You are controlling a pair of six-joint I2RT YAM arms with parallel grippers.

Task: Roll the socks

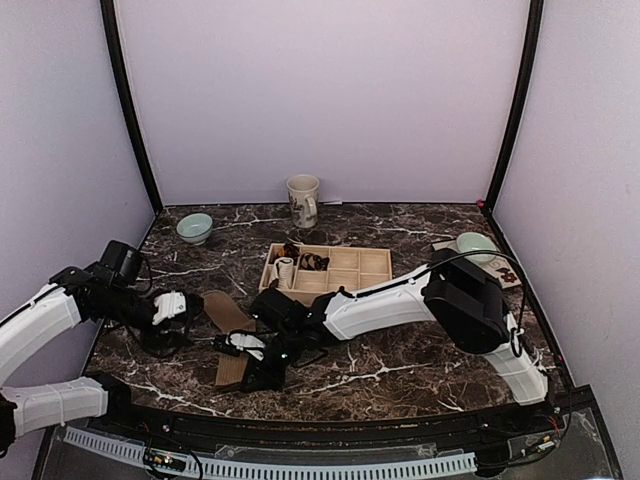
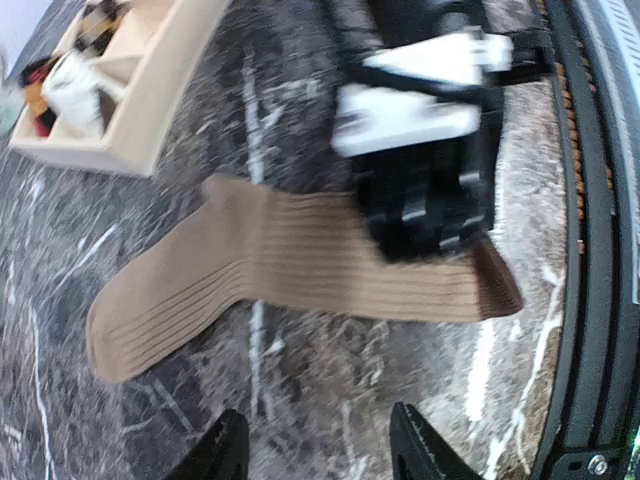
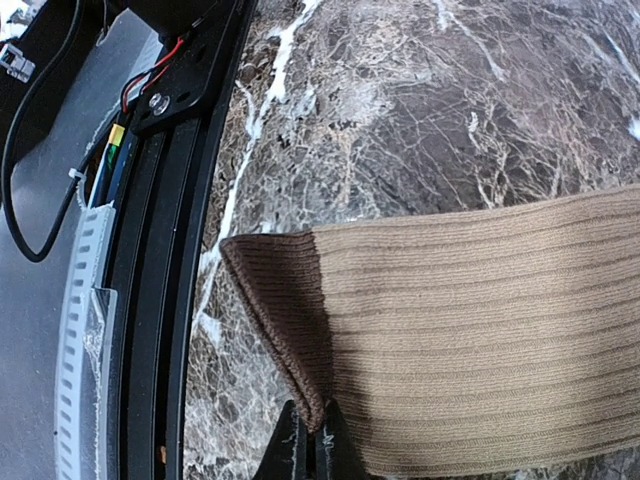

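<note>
A tan ribbed sock [image 2: 330,255] with a dark brown cuff [image 3: 285,290] lies flat on the marbled table, its foot bent off to one side. The right gripper is shut at the cuff's edge, which runs in between its fingertips. In the top view, the right arm hides part of the sock. My left gripper is open and empty, its fingertips apart from the cloth. The top view has the left arm off to the left of the sock's foot [image 1: 222,312].
Behind the sock stands a wooden divided box [image 1: 342,268], with rolled items in its left compartments. Farther back are a mug [image 1: 303,200] and a pale bowl [image 1: 195,228]; another bowl [image 1: 476,245] sits at the right. Bare table lies at the right front.
</note>
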